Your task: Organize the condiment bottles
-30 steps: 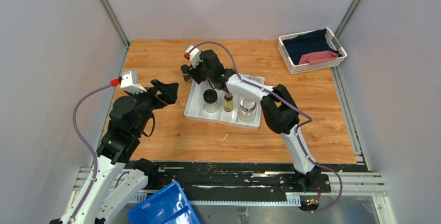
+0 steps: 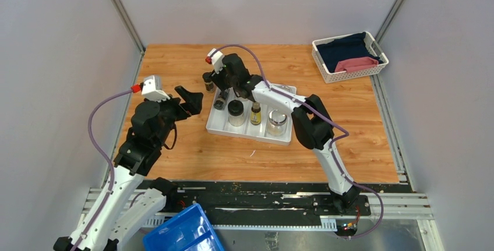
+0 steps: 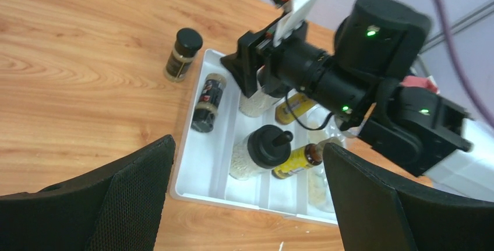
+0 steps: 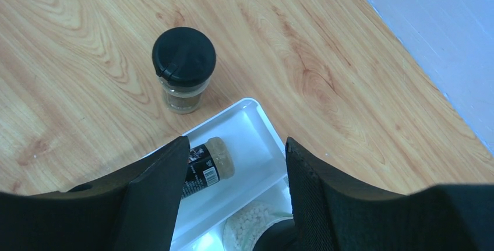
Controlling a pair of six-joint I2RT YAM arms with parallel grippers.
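Note:
A white tray (image 2: 216, 126) holds jars and bottles in its compartments. In its left compartment a black-labelled bottle (image 3: 208, 102) lies on its side. Just outside the tray's far left corner, a black-capped bottle (image 4: 183, 67) stands upright on the table. My right gripper is open above that corner, the lying bottle's base end showing between its fingers but apart from them. To the tray's left, my left gripper (image 2: 195, 101) hangs open and empty. A black-lidded jar (image 2: 236, 113), a yellow-labelled bottle (image 2: 256, 114) and a silver-lidded jar (image 2: 277, 122) stand in the tray's near part.
The right arm (image 2: 309, 123) reaches over the tray and hides part of its far side. A white basket (image 2: 355, 73) with cloths sits at the back right. Below the table's front edge is a blue bin (image 2: 183, 230). Bare table lies in front of the tray.
The black-labelled bottle has come into view lying in the left compartment. My left gripper has shifted slightly right. The right arm has barely moved.

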